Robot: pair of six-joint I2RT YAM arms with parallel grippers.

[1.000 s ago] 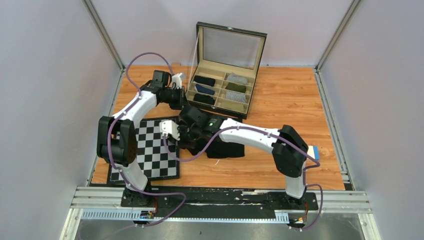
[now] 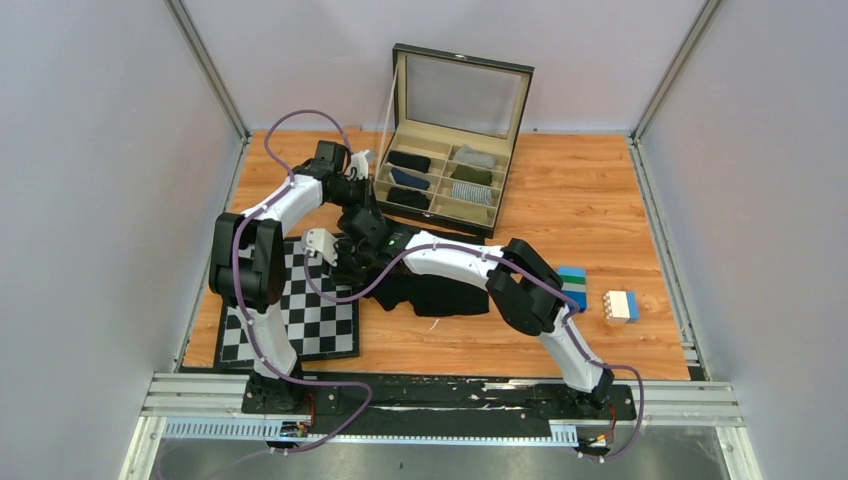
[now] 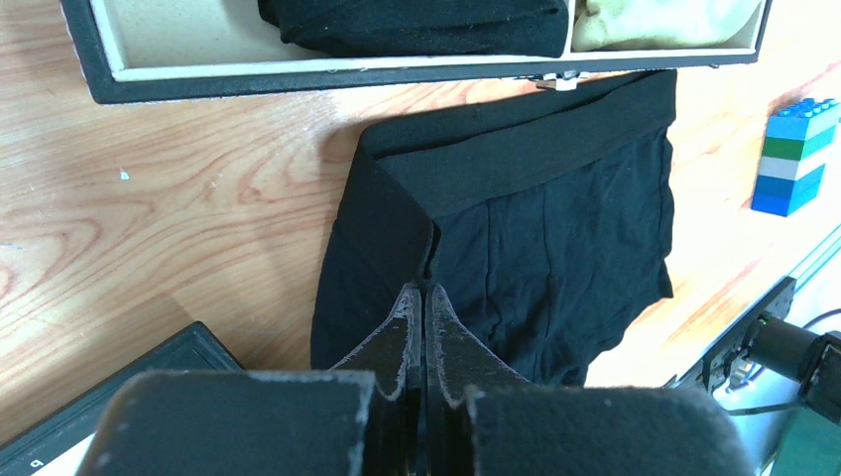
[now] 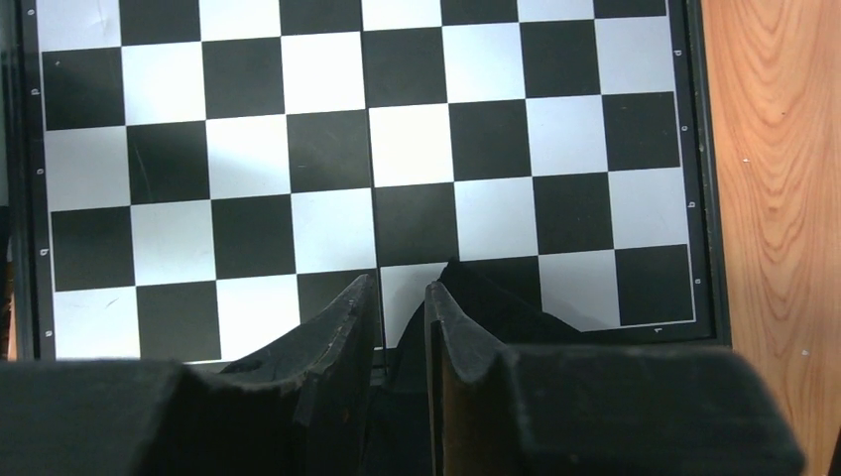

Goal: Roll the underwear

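Note:
Black underwear (image 2: 435,298) lies on the table in front of the organizer box, its waistband folded along the upper edge in the left wrist view (image 3: 555,238). My left gripper is shut over the waistband's left corner; nothing clearly shows between its fingers. In the right wrist view my right gripper is part open above the chessboard (image 4: 412,144) edge, with a dark cloth tip (image 4: 496,297) under and beside its fingers; whether it holds cloth cannot be told. The top view hides both gripper tips behind the arms.
The open organizer box (image 2: 450,214) with rolled garments stands behind the underwear. Toy bricks (image 2: 572,290) and a white-and-blue block (image 2: 618,306) sit at the right. The back right of the table is clear.
My right arm has moved left and slightly up in the top view, over the chessboard's edge. The left arm shifted slightly right earlier in the span.

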